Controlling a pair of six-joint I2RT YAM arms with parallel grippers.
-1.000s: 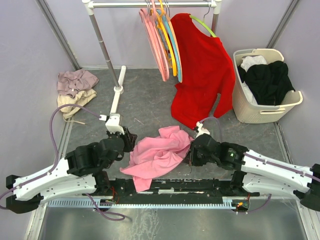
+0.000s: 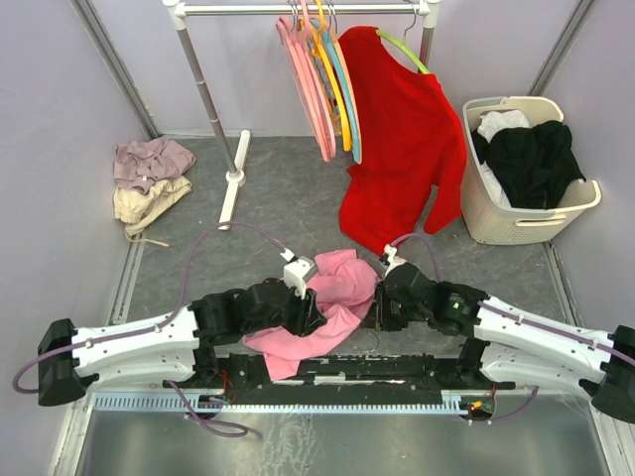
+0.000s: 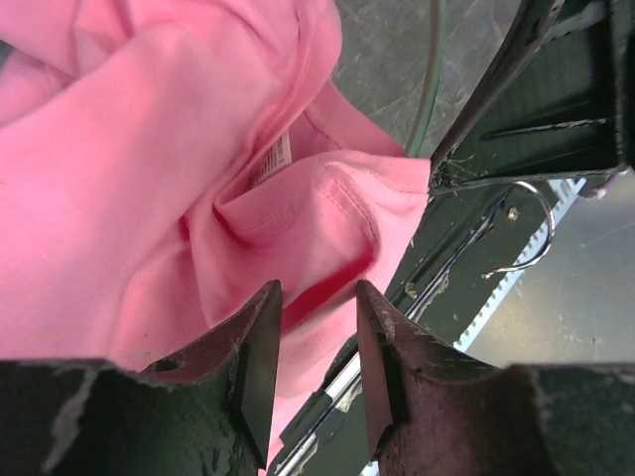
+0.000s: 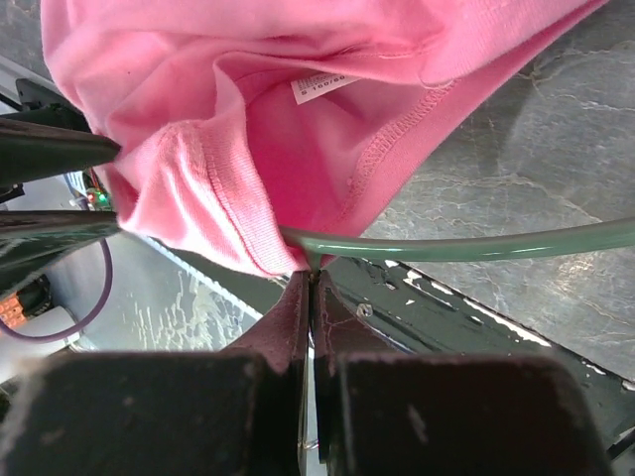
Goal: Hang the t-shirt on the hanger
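The pink t shirt [image 2: 342, 288] lies crumpled on the floor between the two arms, its collar edge [image 4: 213, 188] close to the right fingertips. A dark green hanger [image 4: 476, 248] runs partly inside the shirt, and my right gripper is shut on it beside the collar. The hanger's metal hook [image 3: 541, 233] sticks out past the right fingers. My left gripper stands part open over the collar, with a fold of pink cloth between its fingertips. How far the hanger reaches under the cloth is hidden.
Behind the arms, a white rack [image 2: 233, 10] carries several hangers and a red shirt [image 2: 397, 139]. A laundry basket [image 2: 516, 223] stands at the back right, folded clothes [image 2: 149, 183] at the back left. Bare floor lies left of the shirt.
My left gripper has moved right and toward the front, from the shirt's left side to the cloth beside the right gripper. The right arm has barely moved.
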